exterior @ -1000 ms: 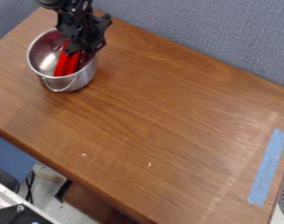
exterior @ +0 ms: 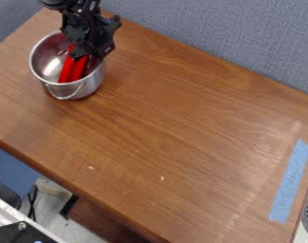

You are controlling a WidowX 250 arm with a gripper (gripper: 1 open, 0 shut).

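A silver metal bowl or pot [exterior: 65, 87] stands at the upper left of the wooden table. My black gripper [exterior: 81, 52] reaches down into it from the top of the view, over red parts [exterior: 70, 68] inside the bowl. I cannot tell whether those red parts are gripper fingers or an object, nor how far the fingers stand apart or if anything is between them.
The wooden table [exterior: 182, 133] is bare across its middle and right. A strip of blue tape [exterior: 289, 180] lies near its right edge. Cables and dark gear sit below the table's lower left edge, and a grey padded wall runs along the back.
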